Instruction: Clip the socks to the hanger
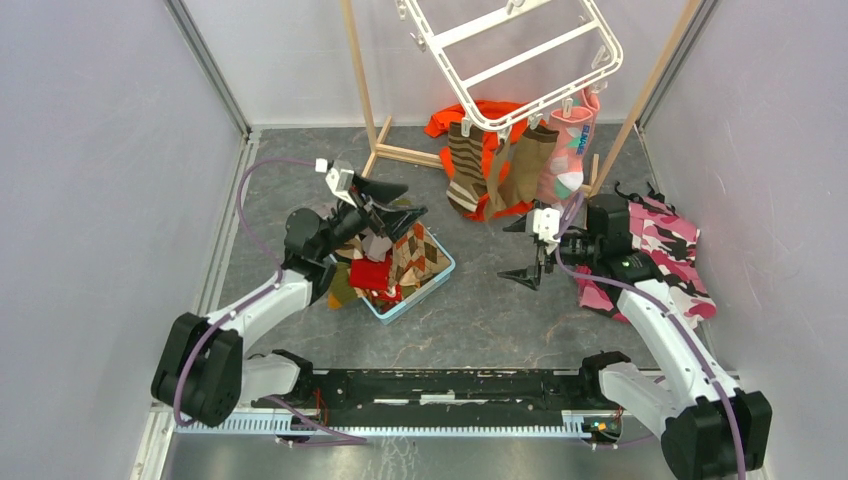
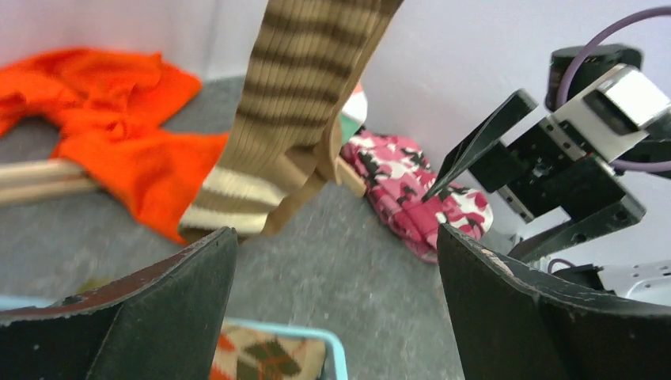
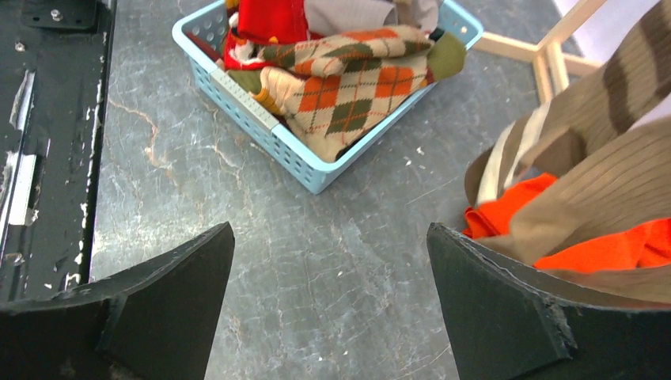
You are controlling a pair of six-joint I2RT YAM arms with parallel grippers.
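The white hanger hangs at the top of the top view, with striped brown socks, plain brown socks and pink socks hanging below its clips. Striped socks also fill the upper middle of the left wrist view. My left gripper stands open above the blue basket of loose socks, left of the hanging ones. My right gripper is open, below and right of the hanging socks, with nothing between its fingers. An orange cloth lies behind the socks.
A pink camouflage cloth lies beside the right arm. Wooden posts of the stand rise at both sides behind the hanger. The floor between basket and right arm is clear. Walls enclose the area.
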